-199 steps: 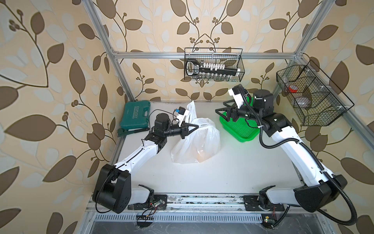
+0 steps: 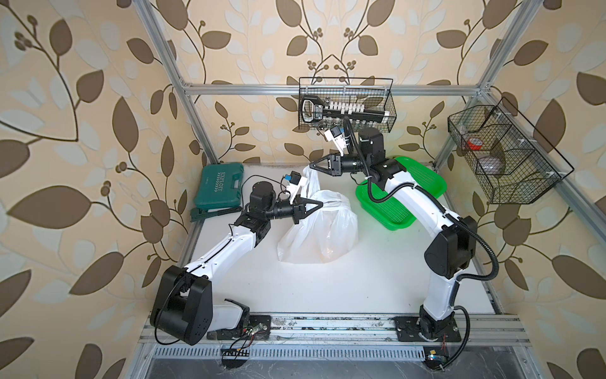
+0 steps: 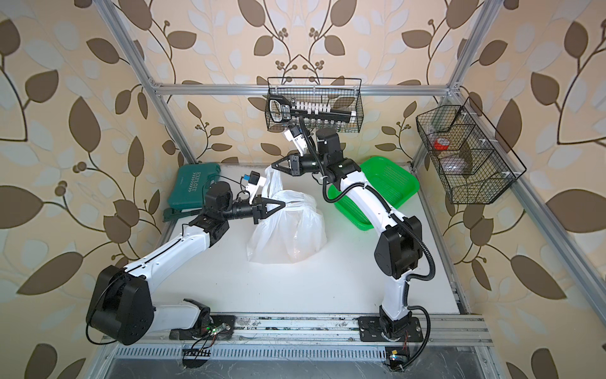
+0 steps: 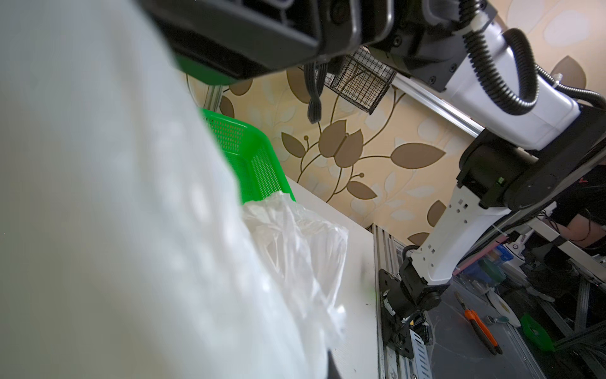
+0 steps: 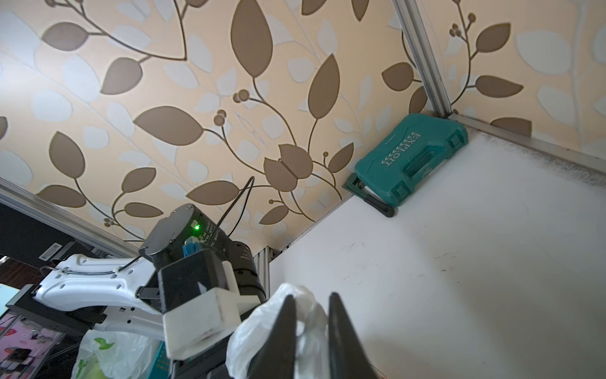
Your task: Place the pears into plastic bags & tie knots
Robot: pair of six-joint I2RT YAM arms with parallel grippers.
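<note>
A white, translucent plastic bag point(image 2: 318, 240) stands full in the middle of the table, one handle pulled upward. My left gripper point(image 2: 318, 203) is shut at the bag's gathered top; in the left wrist view the bag point(image 4: 113, 208) fills much of the picture and hides the fingers. My right gripper point(image 2: 313, 165), above and behind it, has its fingers around the raised handle point(image 5: 306, 315), which shows between them in the right wrist view, blurred; whether they have closed on it I cannot tell. No pear is clearly visible.
A green plastic tray point(image 3: 397, 189) stands back right, under the right arm. A teal case point(image 2: 217, 186) lies back left. Wire baskets point(image 2: 510, 180) hang on the back and right walls. The front of the table is clear.
My right arm has swung left and back from over the green tray to the bag's raised handle, its fingers now narrower. The left arm has stayed in place.
</note>
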